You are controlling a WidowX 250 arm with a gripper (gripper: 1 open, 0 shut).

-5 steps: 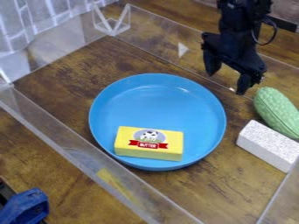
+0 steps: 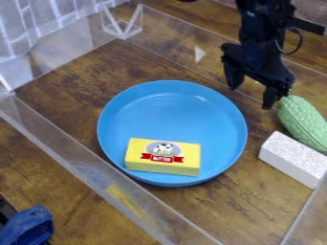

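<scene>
My black gripper (image 2: pixel 258 77) hangs at the upper right, above the wooden surface just behind the green corn-like vegetable (image 2: pixel 301 122); whether its fingers are open or shut is hard to make out. A blue plate (image 2: pixel 173 110) sits in the middle with a yellow butter box (image 2: pixel 163 157) on its near part. A white block (image 2: pixel 294 158) lies to the right of the plate.
Clear walls border the wooden surface (image 2: pixel 76 86). A blue object (image 2: pixel 26 228) is at the lower left, partly out of view. The wood left of the plate is clear.
My gripper has shifted slightly right and down over the last second. The plate, butter box, vegetable and block have not moved.
</scene>
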